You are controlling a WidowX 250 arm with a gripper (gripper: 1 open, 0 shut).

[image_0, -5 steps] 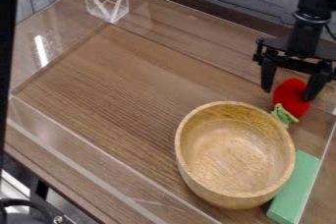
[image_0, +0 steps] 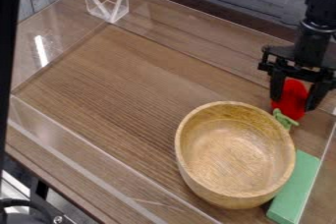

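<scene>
My black gripper (image_0: 293, 77) is at the right, its fingers reaching down around a red object (image_0: 293, 103) with a small green part (image_0: 285, 119) below it. The fingers appear closed on the red object, partly hiding its top. Just below and left lies a round wooden bowl (image_0: 234, 147), empty.
A green block (image_0: 296, 184) lies at the lower right beside the bowl. A clear plastic V-shaped piece (image_0: 105, 4) stands at the upper left. The wooden table (image_0: 105, 81) is clear across its middle and left.
The gripper has shifted slightly and lowered over the red object, which now sits a little differently beneath the fingers.
</scene>
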